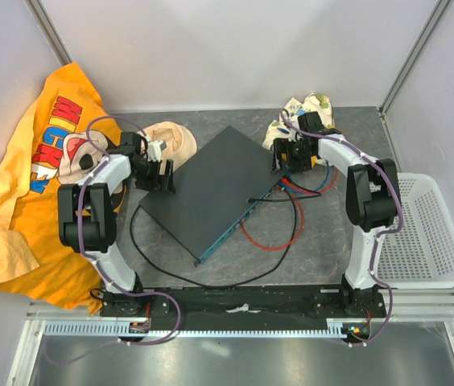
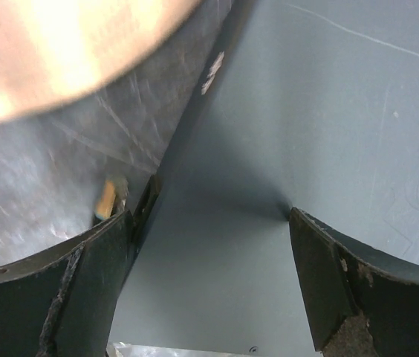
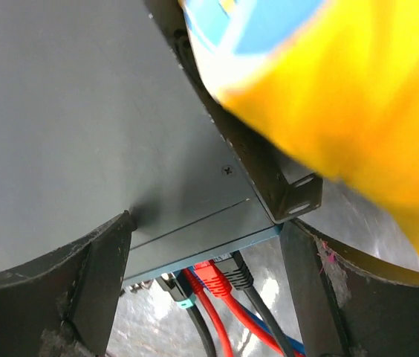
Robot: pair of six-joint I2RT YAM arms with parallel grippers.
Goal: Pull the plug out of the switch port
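The dark grey switch [image 1: 203, 185] lies diagonally on the floor, its port edge facing lower right. My left gripper stands open against its left edge, the dark top between and beyond the fingers. My right gripper is open over the switch's corner by a metal bracket [image 3: 291, 193]. Below that corner, in the right wrist view, several plugs show in the ports, among them a red plug [image 3: 211, 277] and a black plug [image 3: 235, 269], with cables running down and partly hidden by the fingers.
An orange cloth [image 1: 18, 209] covers the left side, with a tan hat [image 1: 175, 141] near my left gripper. A patterned cloth [image 1: 311, 104] lies behind my right gripper. A white basket [image 1: 420, 265] stands at the right. Looped cables lie on the floor in front.
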